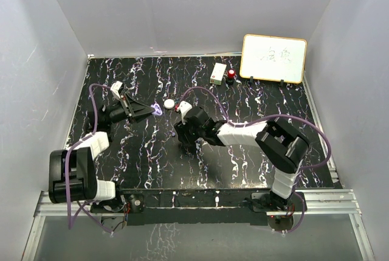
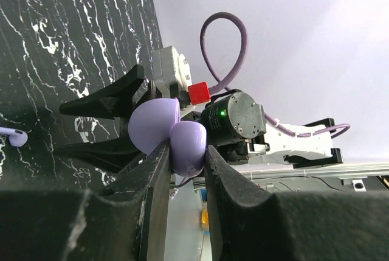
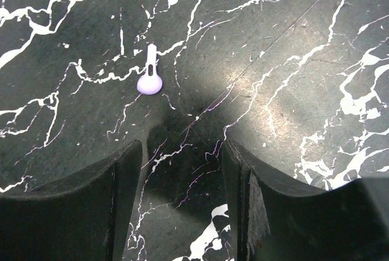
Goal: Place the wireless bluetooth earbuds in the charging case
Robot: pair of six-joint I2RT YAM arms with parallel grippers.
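Observation:
My left gripper (image 1: 152,110) is shut on the purple charging case (image 1: 157,109), held up off the table on the left side. In the left wrist view the case (image 2: 188,145) is pinched between the dark fingertips, its lid swung open; its inside is turned away from sight. One purple earbud (image 3: 150,81) lies flat on the table, its stem pointing away from my right gripper. That gripper's fingers stand apart with nothing between them, low over the marble beside the earbud. Whether the case contains another earbud cannot be seen.
A round white object (image 1: 169,103) sits on the table behind the earbud. Farther back are a pale box (image 1: 218,73), a dark bottle with a red cap (image 1: 231,75) and a whiteboard (image 1: 273,58). The front of the black marble table (image 1: 182,176) is clear.

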